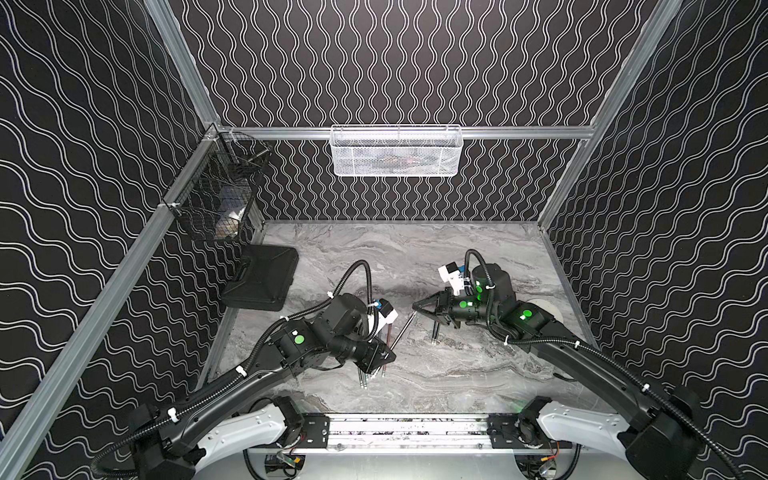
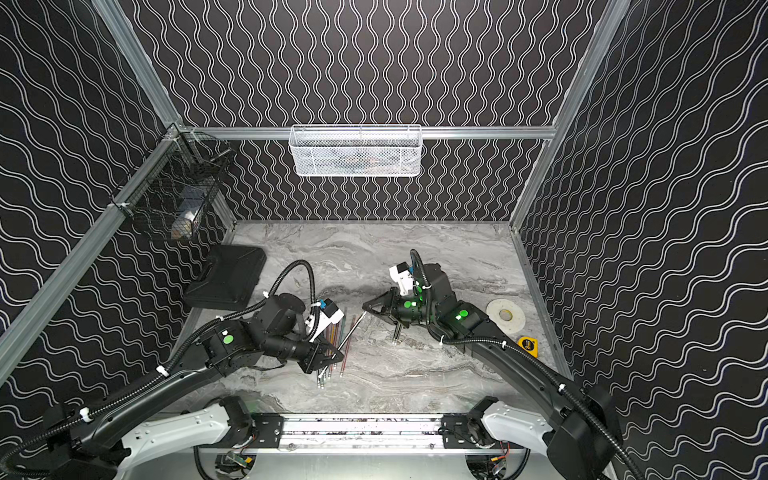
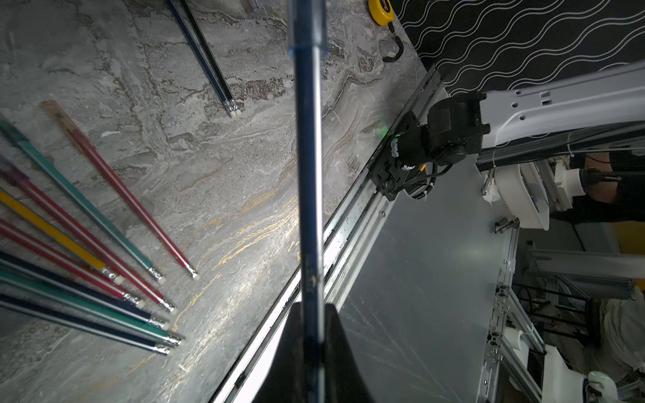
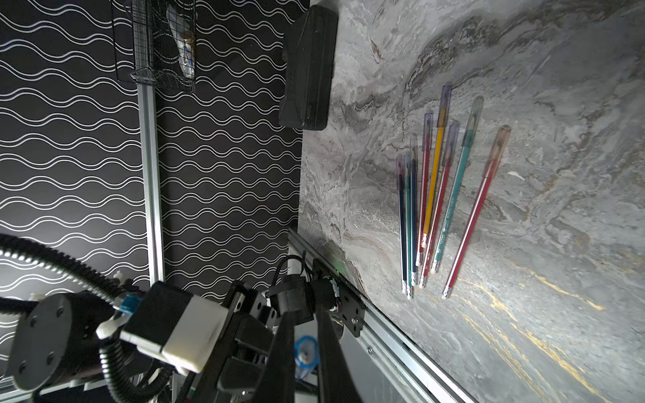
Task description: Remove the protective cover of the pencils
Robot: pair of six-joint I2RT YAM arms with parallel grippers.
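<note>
A dark blue pencil [image 3: 310,174] stands in my left gripper, which is shut on it; it slants up toward the right arm. A translucent bluish cover [image 3: 307,23] sits on its far end. My right gripper [image 1: 415,310] is at that covered end. In the right wrist view the cover's round blue end [image 4: 306,352] shows end-on between its fingers; whether they press on it I cannot tell. Beside the left gripper, several coloured pencils [image 4: 440,181] with clear covers lie on the marble table.
Two dark pencils [image 3: 205,60] lie apart under the right arm. A black case [image 1: 261,277] stands at the back left, a white roll [image 2: 506,317] and a yellow tape measure [image 2: 527,345] at the right. The table's back middle is clear.
</note>
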